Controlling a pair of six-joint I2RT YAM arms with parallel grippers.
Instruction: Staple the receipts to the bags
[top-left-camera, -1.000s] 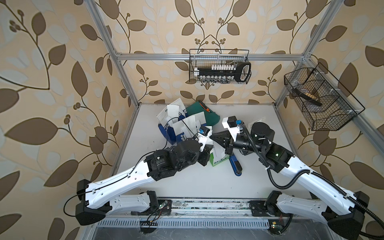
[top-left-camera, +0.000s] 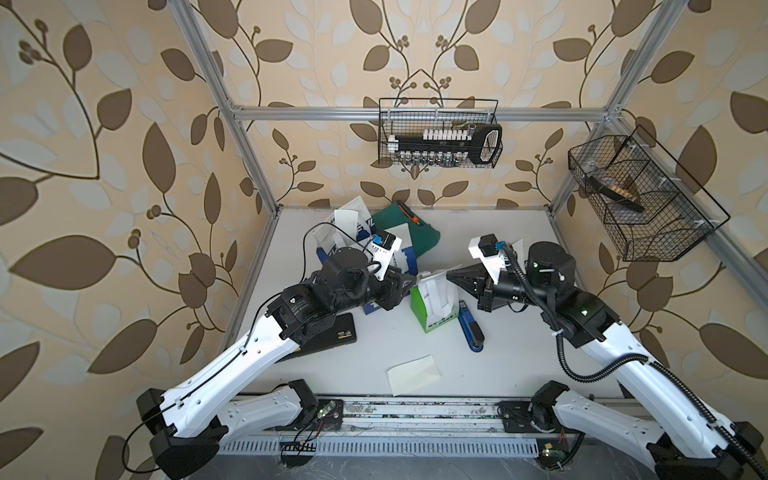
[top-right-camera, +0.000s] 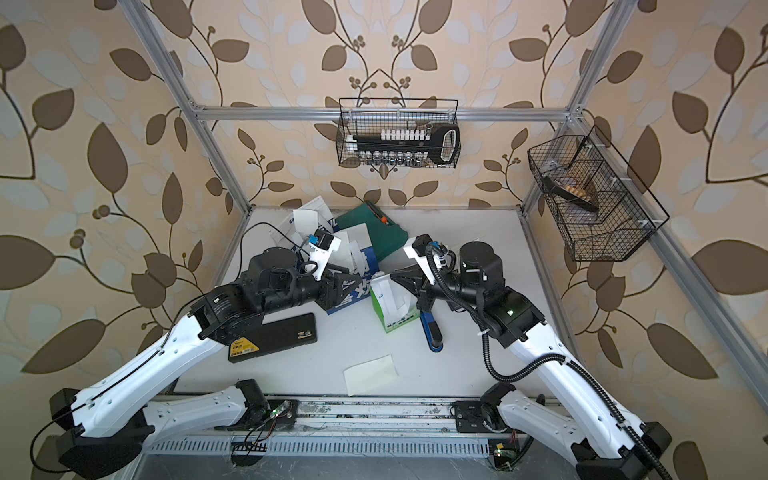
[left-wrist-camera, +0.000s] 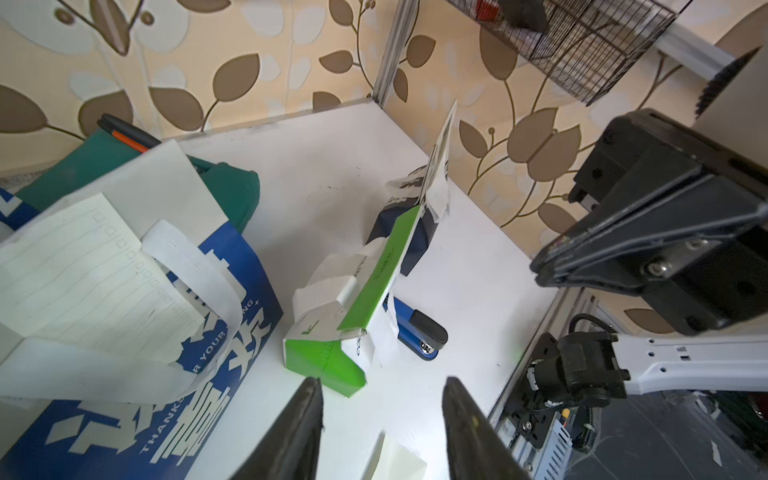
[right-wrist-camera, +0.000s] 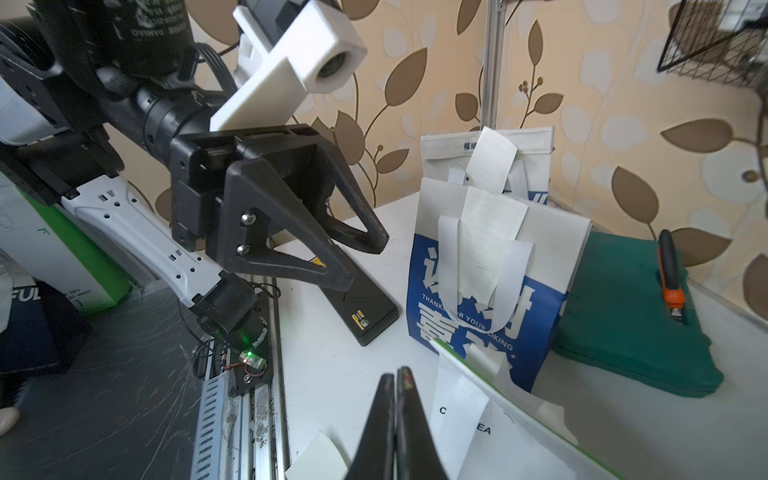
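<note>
A green-and-white bag (left-wrist-camera: 324, 364) stands mid-table with a blue stapler (top-left-camera: 472, 326) at its right. Blue-and-white bags (right-wrist-camera: 424, 256) behind it carry receipts (right-wrist-camera: 488, 240). A loose cream paper (top-left-camera: 413, 374) lies near the front. My left gripper hangs left of the green bag, part open, nothing between its fingers. My right gripper is above the green bag, shut, with nothing visible between its fingertips.
A black box (top-right-camera: 272, 336) lies front left, a dark green folded item (right-wrist-camera: 632, 320) with an orange-handled tool at the back. Wire baskets (top-left-camera: 440, 132) hang on the frame. The front right of the table is clear.
Both grippers have drawn apart, left and right. A cream paper now lies at the front.
</note>
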